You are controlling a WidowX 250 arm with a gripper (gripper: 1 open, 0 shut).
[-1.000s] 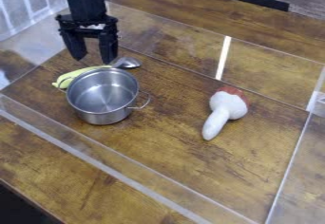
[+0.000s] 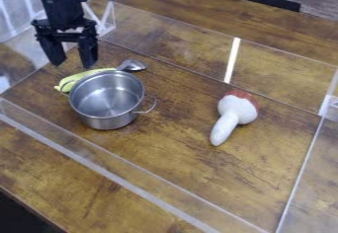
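Note:
The black gripper (image 2: pixel 71 51) hangs open at the upper left, above and behind a steel pot (image 2: pixel 106 104). A yellow-green object (image 2: pixel 73 79), banana-like, lies just behind the pot, below the gripper. A shiny metal utensil (image 2: pixel 130 65), like a spoon or ladle head, rests behind the pot to its right. A white elongated object with a red top (image 2: pixel 232 116) lies on the right of the wooden table (image 2: pixel 185 178).
Transparent panels border the work area on the left, right, front and back. The middle and back of the table are clear, apart from a white tape strip (image 2: pixel 232 61) toward the back right.
The gripper and arm have moved left over the last second, away from above the metal utensil. The pot and other objects lie where they were.

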